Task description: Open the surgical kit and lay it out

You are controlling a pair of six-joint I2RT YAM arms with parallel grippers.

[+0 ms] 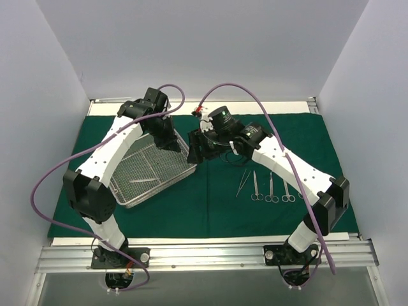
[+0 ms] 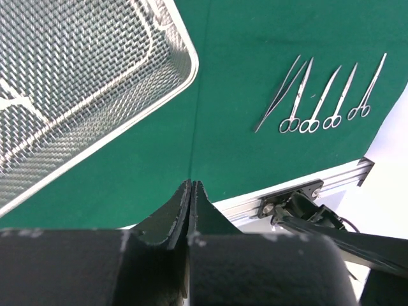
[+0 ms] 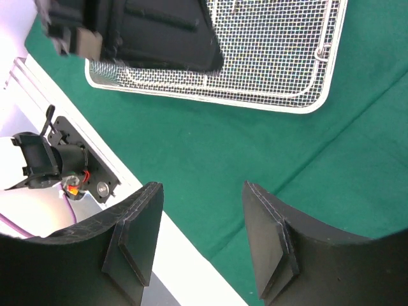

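Note:
The wire mesh basket (image 1: 162, 187) stands on the left half of the green cloth, with a thin pale instrument (image 1: 145, 180) lying on its mesh floor. Above the basket's right side hangs my left gripper, shut, its fingertips together and empty. The instrument lies apart from those fingers. My right gripper is open over bare cloth near the basket, with nothing between its fingers. On the right half of the cloth lie tweezers (image 2: 277, 95) and several scissors-like instruments (image 2: 296, 105) in a row.
Both grippers hang close together near the cloth's middle; the left gripper's dark body partly covers the basket in the right wrist view. The green cloth (image 1: 223, 213) is bare at front centre. A metal rail (image 1: 204, 248) runs along the front edge, and walls rise at both sides.

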